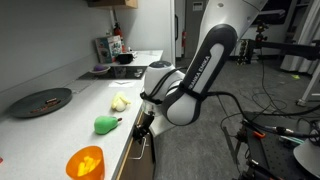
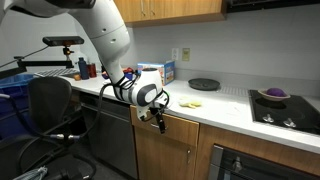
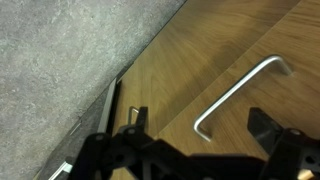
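A slim silver handle (image 3: 238, 98) runs diagonally across a wooden drawer or cabinet front (image 3: 180, 60) in the wrist view. My gripper is open, with one finger on either side of the handle's near end. Nothing is clamped between the fingers, and I cannot tell whether either touches the handle. From the side, the gripper (image 1: 143, 131) hangs low by the counter's front edge. In the other exterior view, the gripper (image 2: 157, 122) is just in front of the wooden cabinet (image 2: 190, 148).
On the counter (image 1: 122, 108) stand an orange bowl (image 1: 85, 163), a green object (image 1: 106, 125), a yellow item (image 1: 121, 102) and a dark round pan (image 1: 40, 102). A stove (image 2: 283, 109) is farther along. Grey floor (image 1: 205, 145) lies open beside the cabinets.
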